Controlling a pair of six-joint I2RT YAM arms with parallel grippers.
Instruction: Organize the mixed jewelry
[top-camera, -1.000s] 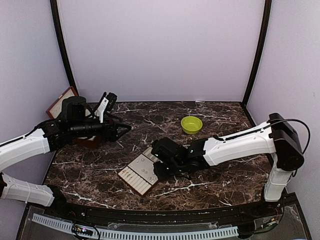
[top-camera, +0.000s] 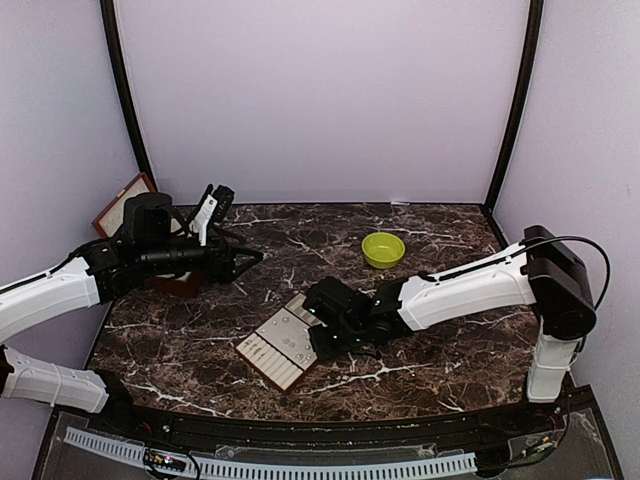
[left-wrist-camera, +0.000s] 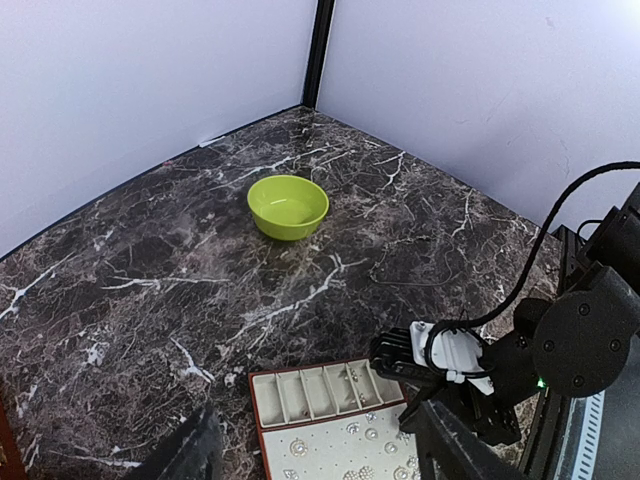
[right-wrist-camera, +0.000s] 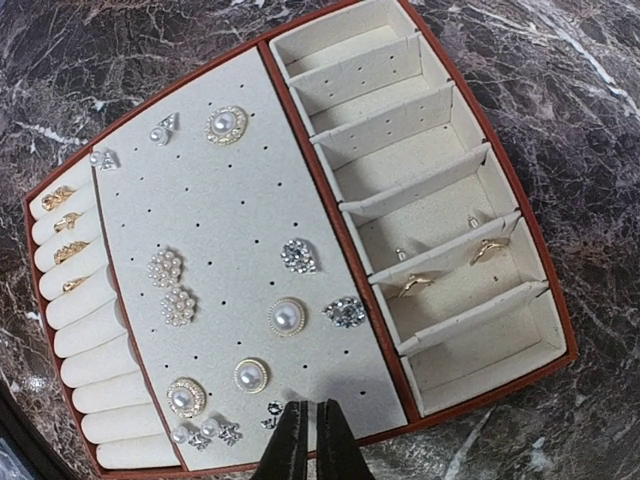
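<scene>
A wooden jewelry tray (right-wrist-camera: 267, 58) holds ring rolls (right-wrist-camera: 93, 344) with gold rings on a few, an earring board (right-wrist-camera: 210, 200) with pearl and crystal earrings, and divided compartments (right-wrist-camera: 478, 355), two with small pieces. My right gripper is shut over the board's lower edge, beside a small crystal piece (right-wrist-camera: 272, 420); whether it grips that piece is unclear. My left gripper (top-camera: 243, 255) hangs open above the left of the table, empty; its fingers show at the bottom of the left wrist view.
An empty green bowl (top-camera: 382, 250) stands at the back right. A wooden case (top-camera: 115, 210) is at the far left, partly behind the left arm. The marble table (left-wrist-camera: 160, 250) is clear at the middle back.
The right arm's rear has shifted slightly leftward in the top view, while its gripper stays over the tray. The left arm has not moved.
</scene>
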